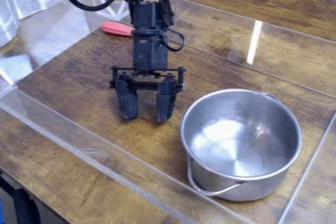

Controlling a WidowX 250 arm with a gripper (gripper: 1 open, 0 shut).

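My black gripper (147,100) hangs low over the wooden table, left of centre, its two fingers pointing down and apart with nothing seen between them. A large steel pot (241,138) with a wire handle stands to the lower right of it, apart from the gripper. Behind the arm, at the upper left, lies a red object (116,28), partly hidden by the arm.
Clear plastic walls edge the wooden tabletop (73,81) at the front left, back and right. A white item (14,68) sits at the far left. The table to the left of my gripper is clear.
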